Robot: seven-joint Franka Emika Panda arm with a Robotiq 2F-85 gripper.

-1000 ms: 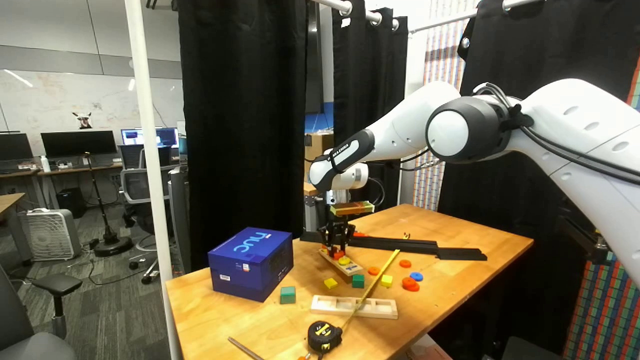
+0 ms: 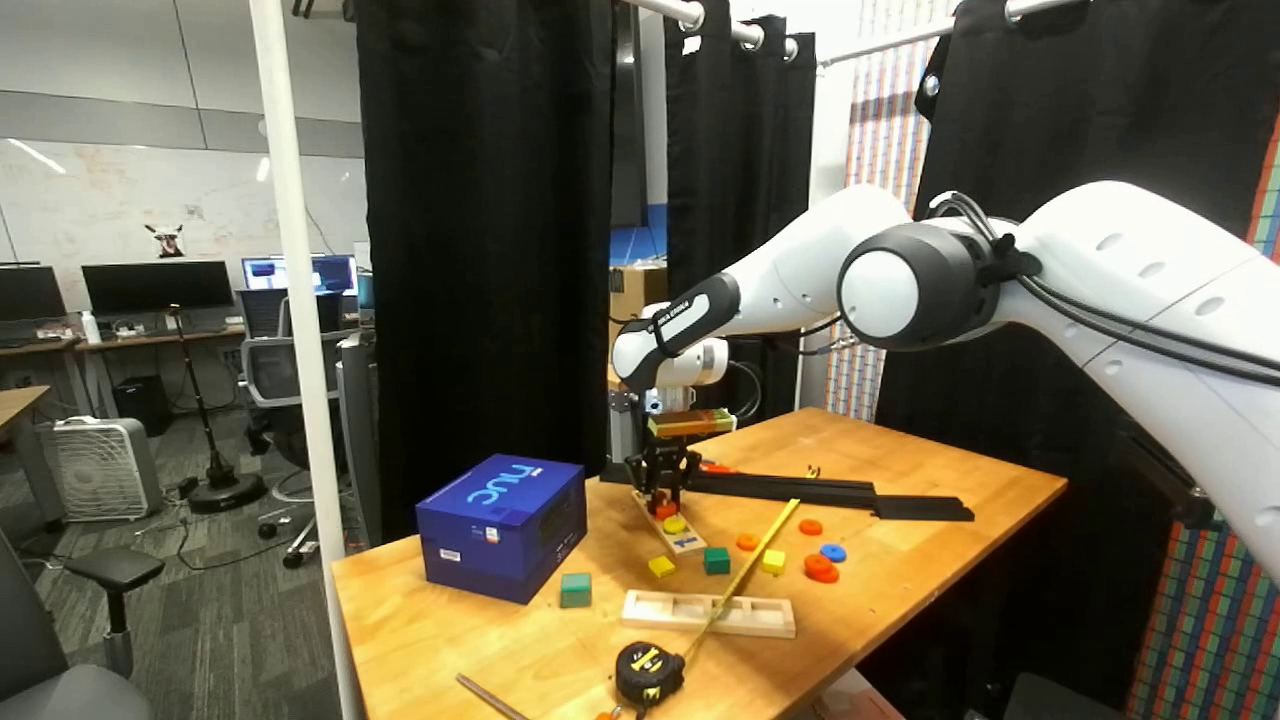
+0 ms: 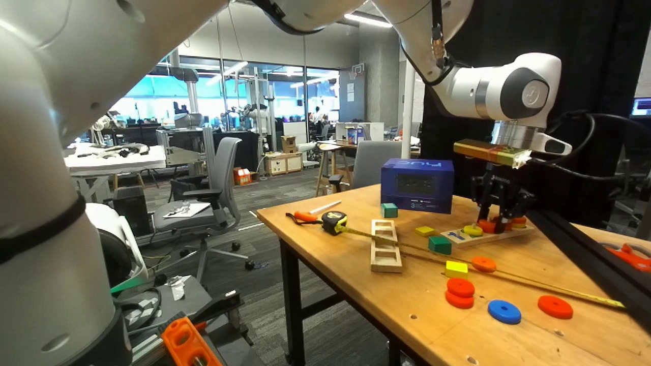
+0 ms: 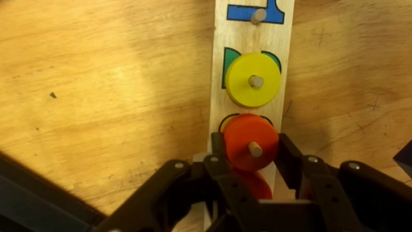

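A narrow wooden peg board (image 4: 247, 98) with printed numerals lies on the table under my gripper. My gripper is shut on an orange-red disc (image 4: 244, 131), one finger against each side. A peg's tip pokes through that disc. Another red disc (image 4: 257, 185) shows partly beneath the fingers. On the neighbouring peg sits a yellow disc (image 4: 266, 91), and the end peg beside the blue "1" is bare. From the side, the gripper (image 3: 492, 226) reaches straight down to the board (image 3: 464, 240), with the gripped orange-red disc (image 3: 486, 225) low against it.
Loose red discs (image 3: 461, 286), a blue ring (image 3: 504, 311), yellow blocks (image 3: 456, 269) and green blocks (image 3: 439, 245) lie around. An empty wooden tray (image 2: 708, 612) sits under the extended tape measure (image 2: 649, 672). A blue box (image 2: 501, 528) and black rails (image 2: 792, 487) flank the board.
In exterior view 1, the arm and gripper have shifted slightly left and lower. The peg board has moved with them, its near end swinging left.
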